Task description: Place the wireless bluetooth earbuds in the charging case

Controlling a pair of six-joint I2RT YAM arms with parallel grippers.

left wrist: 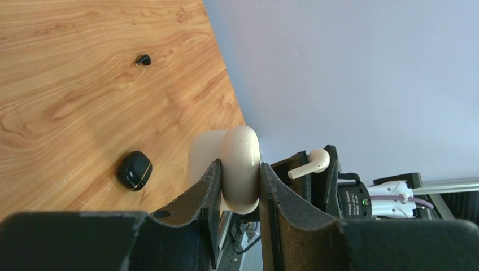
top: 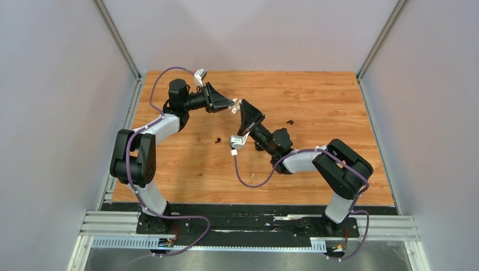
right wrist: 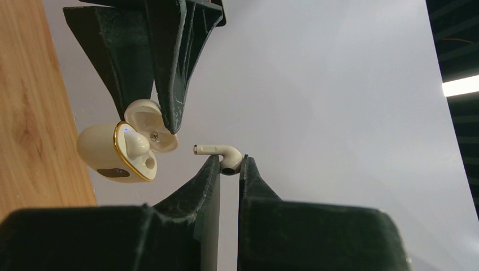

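My left gripper [top: 229, 104] holds the cream charging case [left wrist: 239, 169] between its shut fingertips. In the right wrist view the case [right wrist: 101, 151] has its lid [right wrist: 164, 142] open, with one white earbud [right wrist: 137, 144] seated in one slot and the other slot empty. My right gripper is shut on a cream earbud [right wrist: 209, 149], held by its head with the stem pointing left, just to the right of the case and apart from it.
A black case [left wrist: 133, 170] lies on the wooden table, with small black earbuds [top: 218, 140] [top: 290, 122] apart on either side. The table around them is mostly clear.
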